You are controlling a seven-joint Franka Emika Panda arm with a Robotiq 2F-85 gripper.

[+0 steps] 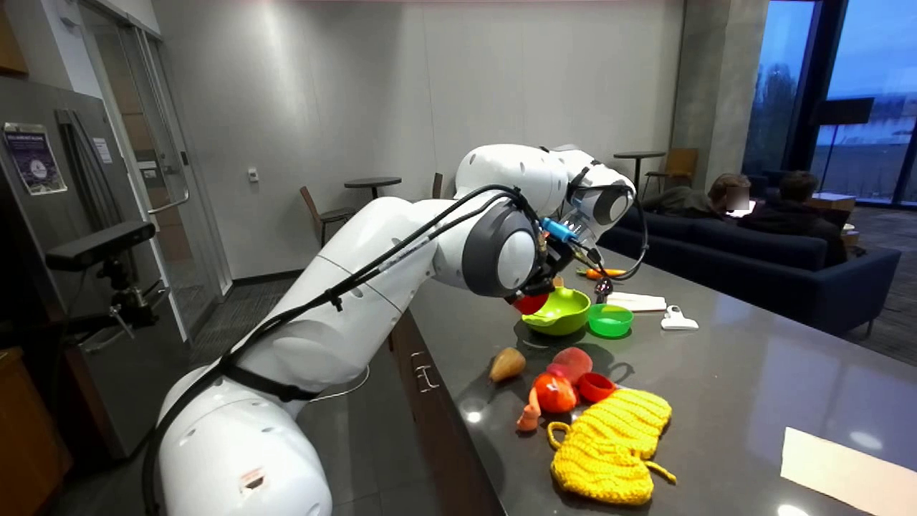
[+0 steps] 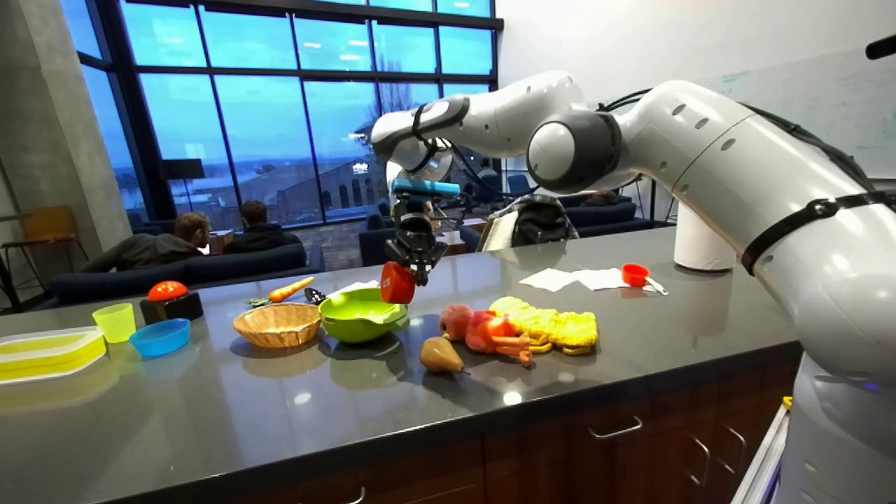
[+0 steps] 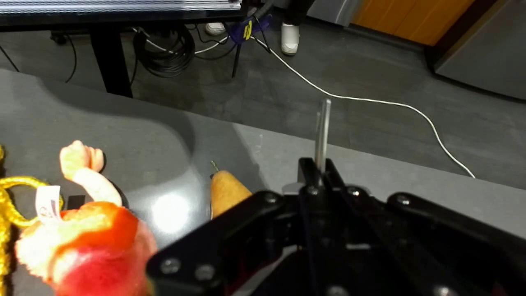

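Note:
My gripper (image 2: 413, 267) is shut on a red cup (image 2: 397, 283), seen in exterior view 2 tilted at the right edge of the green bowl (image 2: 357, 329). In exterior view 1 the same red cup (image 1: 531, 304) shows below the wrist, overlapping the bowl's (image 1: 557, 322) left edge. Whether it touches the bowl I cannot tell. A thin silvery strip (image 3: 323, 135) sticks up from between my black fingers in the wrist view, probably the cup's handle. The cup itself is mostly hidden there behind the gripper.
A pear (image 2: 441, 355), a red-orange plush toy (image 2: 487, 332) and yellow knitwork (image 2: 546, 323) lie nearer the arm's base. Left of the bowl sits a wicker basket (image 2: 278, 327). A smaller green bowl (image 1: 610, 321) stands beside it. The counter's front left is clear.

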